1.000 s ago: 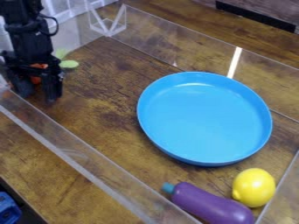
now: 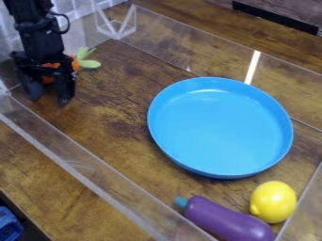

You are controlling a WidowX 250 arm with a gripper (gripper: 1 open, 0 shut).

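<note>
My black gripper (image 2: 45,75) is at the upper left, low over the wooden surface and standing open. An orange carrot with a green top (image 2: 86,62) lies at it, partly hidden behind its fingers; whether they touch it I cannot tell.
A large blue plate (image 2: 220,122) fills the right middle. A purple eggplant (image 2: 224,219) and a yellow lemon (image 2: 273,200) lie at the lower right. Clear walls edge the area, and the middle left of the wood (image 2: 107,141) is bare.
My gripper has shifted slightly, and more of the carrot's orange body and green top shows beside it.
</note>
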